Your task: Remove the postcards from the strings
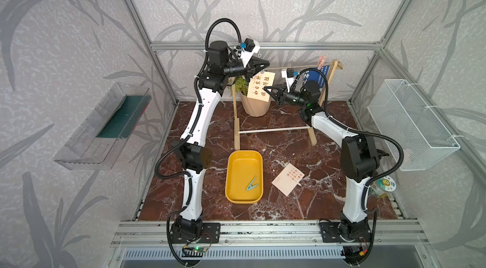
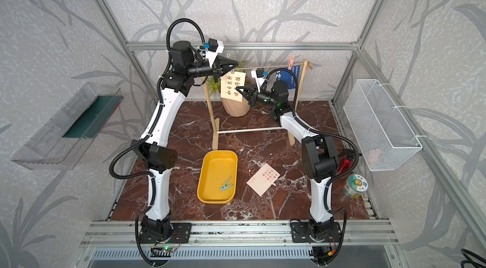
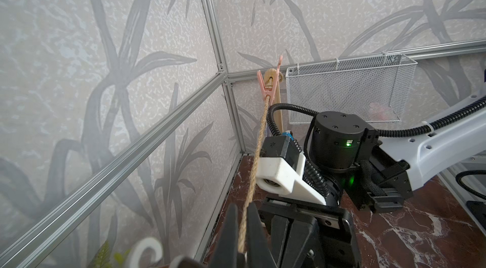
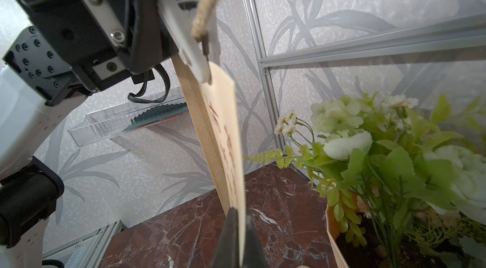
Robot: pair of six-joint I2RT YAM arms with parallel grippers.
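A cream postcard (image 1: 261, 83) with dark lettering hangs below the string (image 3: 255, 161). Its top corner is in the mouth of a white clip (image 4: 183, 45), with the string's end passing close by. At its lower right edge my right gripper (image 1: 265, 88) is shut on the card, which runs between the fingers in the right wrist view. My left gripper stands shut at the string by the card's top; I cannot tell what, if anything, its tips pinch. A blue postcard (image 1: 316, 75) hangs farther right below a pink clip (image 3: 269, 85). Another cream postcard (image 1: 288, 179) lies on the table.
A yellow tray (image 1: 227, 176) on the table holds a teal clip (image 1: 251, 184). Behind the cream card stands a potted plant (image 4: 354, 166). The wooden frame's posts (image 1: 236, 133) flank it. White wire basket (image 1: 415, 126) hangs at the right.
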